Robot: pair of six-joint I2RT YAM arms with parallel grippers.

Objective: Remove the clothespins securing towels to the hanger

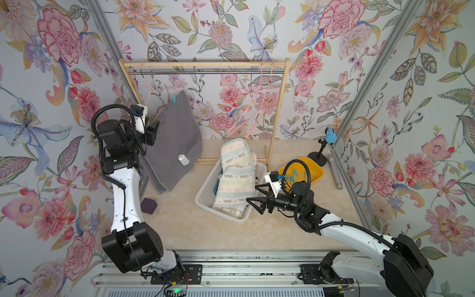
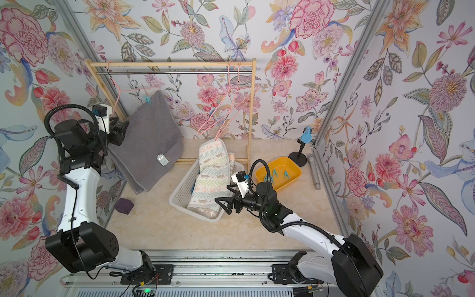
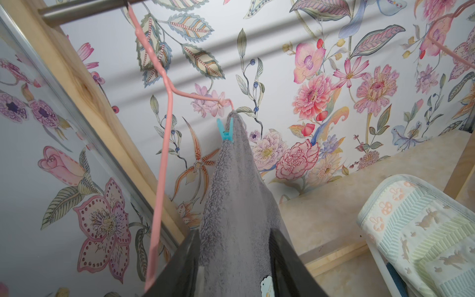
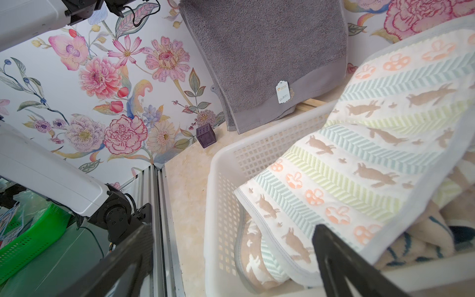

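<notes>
A grey towel [image 1: 173, 138] hangs from a pink hanger [image 3: 168, 87] at the rail's left end, with a teal clothespin [image 3: 226, 131] clipped at its top corner. My left gripper [image 1: 150, 129] is at the towel's left edge; in the left wrist view its fingers are apart, below the clothespin, with the towel behind them and nothing visibly gripped. My right gripper [image 1: 258, 197] stands open over the front right of the white basket [image 4: 222, 168], which holds a patterned towel [image 1: 232, 178].
An orange tray [image 2: 292, 178] with several clothespins sits at the right, beside a blue-topped stand [image 2: 298, 157]. A purple cube [image 2: 123, 205] lies at the left. Empty pink hangers [image 2: 222, 106] hang at the rail's right. The front table is clear.
</notes>
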